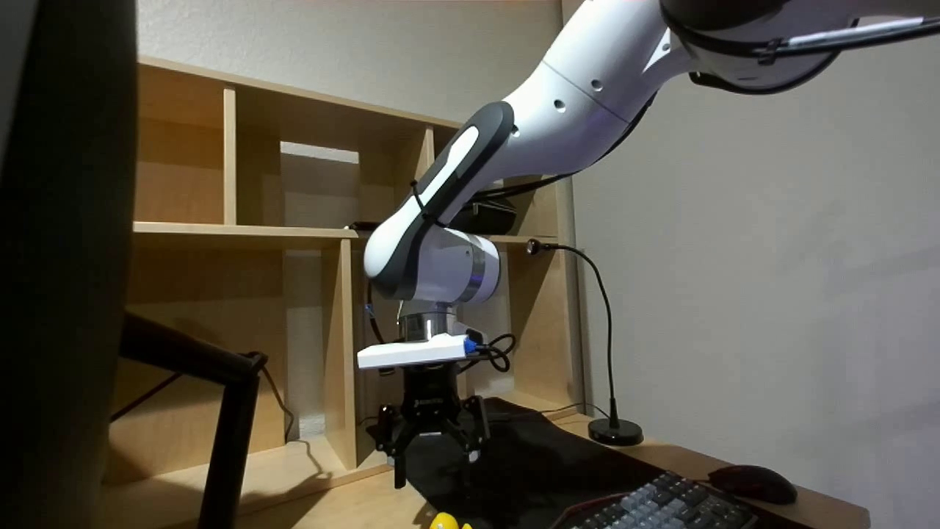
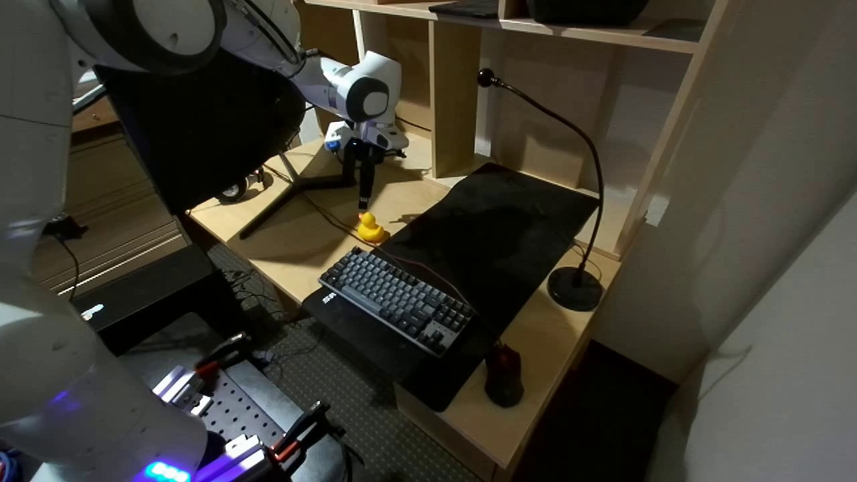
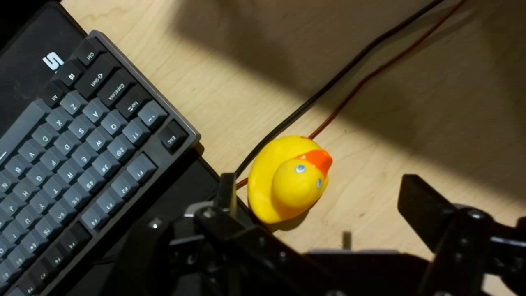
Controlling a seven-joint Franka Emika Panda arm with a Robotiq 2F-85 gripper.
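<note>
A yellow toy duck (image 3: 278, 190) with an orange beak stands upright on the wooden desk, by the long edge of the black mat. Exterior view 2 has the duck (image 2: 370, 229) just behind the keyboard's far corner; only its top (image 1: 444, 521) shows at the bottom of exterior view 1. My gripper (image 1: 438, 469) is open, pointing down above the desk. In the wrist view its fingers (image 3: 425, 212) are spread wide and nothing is between them. The duck appears ahead of the gap, nearer the left finger, apart from both.
A keyboard (image 2: 398, 301) lies on the black mat (image 2: 498, 229), with a mouse (image 2: 503, 375) nearby. Cables (image 3: 315, 96) run under or beside the duck. A gooseneck lamp (image 2: 575, 288) and a monitor stand (image 2: 297, 185) rise from the desk, with shelves (image 1: 247, 231) behind.
</note>
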